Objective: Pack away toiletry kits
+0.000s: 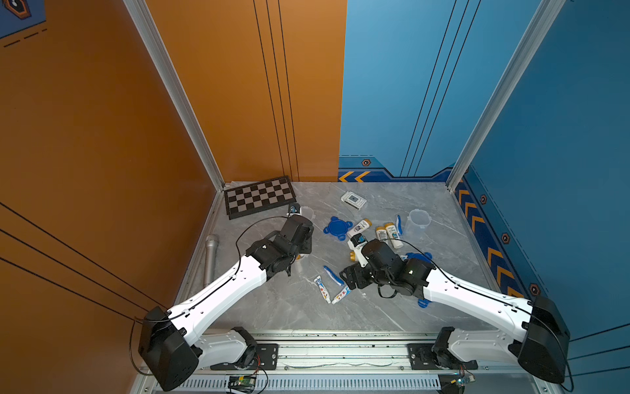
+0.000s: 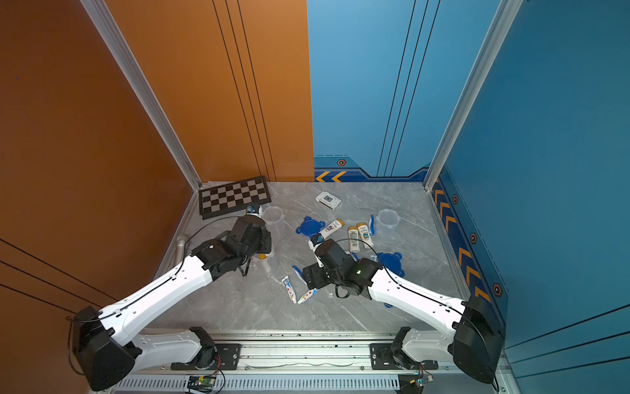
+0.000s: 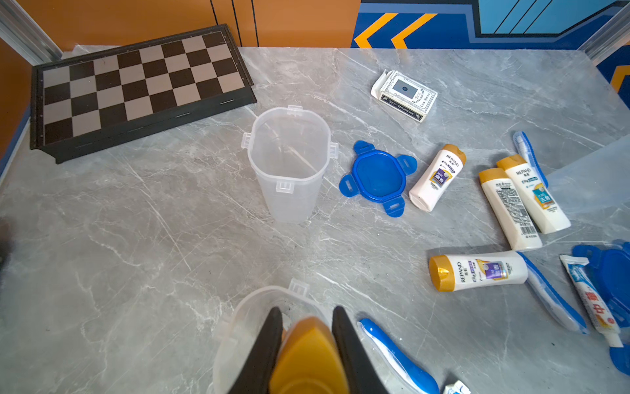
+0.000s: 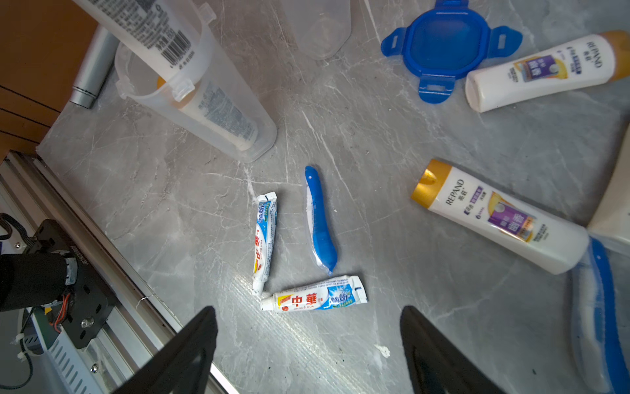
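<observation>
My left gripper is shut on a bottle with an orange cap [image 3: 308, 364], tilted over a clear cup [image 4: 242, 138] that holds another bottle. My open right gripper hangs over the table near two toothpaste tubes [image 4: 263, 236] and a blue toothbrush [image 4: 320, 223]. Several more bottles [image 3: 485, 269] lie to the right, with toothbrushes [image 3: 551, 295] and another toothpaste tube [image 3: 587, 295]. An empty cup [image 3: 288, 170] stands behind, beside a blue lid [image 3: 377, 174]; a second blue lid [image 3: 610, 275] lies at the right.
A checkerboard case [image 3: 144, 85] lies at the back left and a card box [image 3: 403, 95] at the back. Another clear cup [image 2: 388, 220] stands at the right. The left part of the table is mostly clear; a metal cylinder [image 1: 210, 256] lies along its edge.
</observation>
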